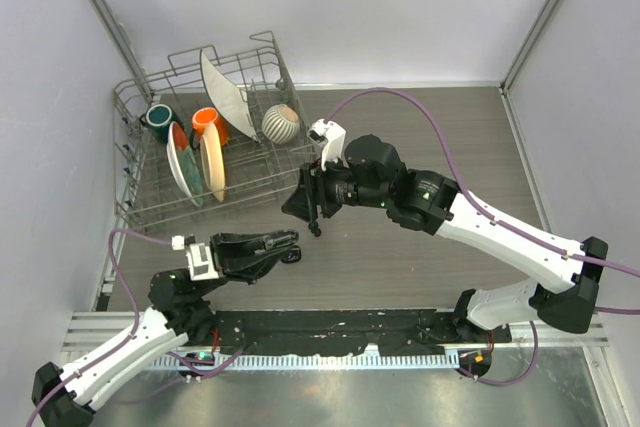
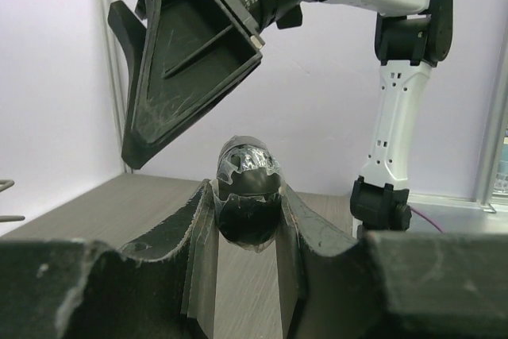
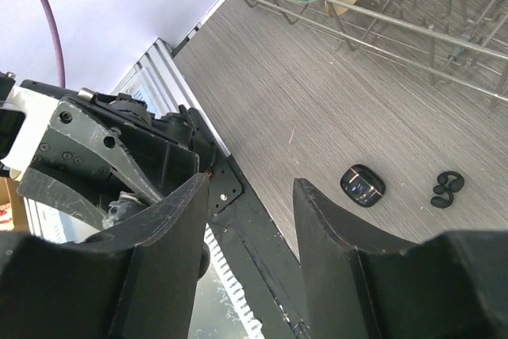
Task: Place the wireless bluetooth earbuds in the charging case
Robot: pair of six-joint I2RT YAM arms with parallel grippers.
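Note:
My left gripper is shut on a rounded black piece (image 2: 249,216) partly covered in clear film; whether it is an earbud or part of the case I cannot tell. My right gripper stands open with nothing between its fingers. Seen from the left wrist, the dark fingers (image 2: 186,77) of the right gripper hang above and apart from the held piece. On the table in the right wrist view lie a small black rounded box (image 3: 363,186), apparently the charging case, and a pair of small black earbud-like pieces (image 3: 447,190) to its right.
A wire dish rack (image 1: 180,205) with plates, mugs and a striped cup (image 1: 281,124) fills the back left. The grey-brown table (image 1: 440,127) is bare behind and right of the right arm. A dark strip (image 1: 330,332) runs along the front edge.

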